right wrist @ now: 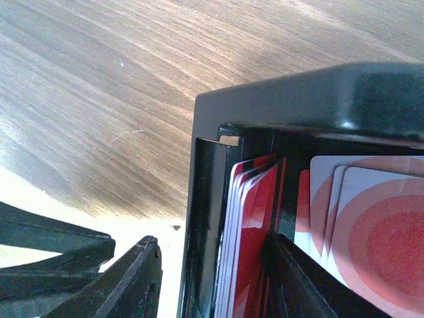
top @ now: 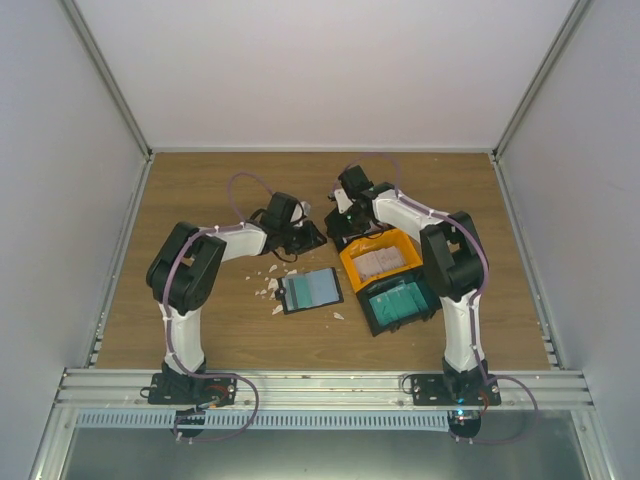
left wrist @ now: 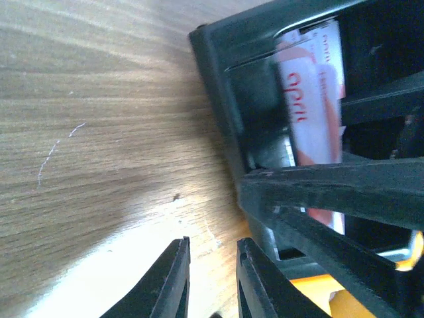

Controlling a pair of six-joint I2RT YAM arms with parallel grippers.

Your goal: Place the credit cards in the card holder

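Several thin red cards (right wrist: 255, 228) stand on edge against the end wall of a black box (right wrist: 215, 106). My right gripper is part open around that wall and the cards, one finger (right wrist: 149, 281) outside the wall and the other against the cards' red side. My left gripper hangs just left of the box, its fingers a little apart; glare hides whether anything thin lies between them. An open card holder (top: 308, 290), dark-edged with pale blue and teal panels, lies on the table in front of the grippers.
An orange box (top: 353, 263) with pinkish cards adjoins the black one, and a dark box (top: 377, 325) with teal cards follows. White scraps (top: 270, 285) lie left of the holder. The table's left side is clear.
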